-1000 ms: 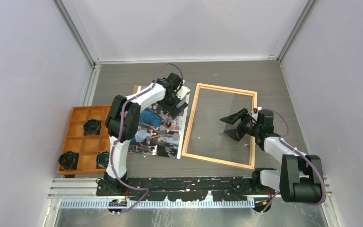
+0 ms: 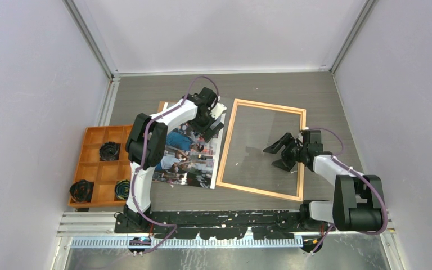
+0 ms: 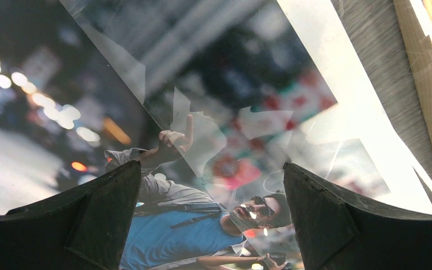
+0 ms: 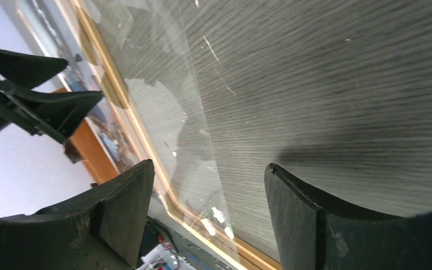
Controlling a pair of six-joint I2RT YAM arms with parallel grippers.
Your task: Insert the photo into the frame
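Note:
The photo [image 2: 187, 163] lies flat left of the wooden frame [image 2: 263, 193], its white border close along the frame's left side. My left gripper [image 2: 212, 129] hangs over the photo's upper right part, open and empty. In the left wrist view the glossy photo [image 3: 174, 236] spreads beneath the parted fingers [image 3: 326, 219], with a strip of frame [image 3: 427, 84] at the right. My right gripper [image 2: 271, 157] reaches over the frame's right rail. The right wrist view shows its fingers [image 4: 126, 208] apart, nothing between them. A clear sheet [image 4: 174, 112] with a straight edge shows inside the frame there.
An orange compartment tray [image 2: 93, 143] with several dark coils stands left of the photo. A brown board edge [image 2: 162, 106] peeks out by the photo's upper left corner. Bare table [image 2: 270, 84] lies behind the frame.
The right gripper has shifted slightly right and toward the front, and its fingers have turned. The left arm, photo and frame look unmoved.

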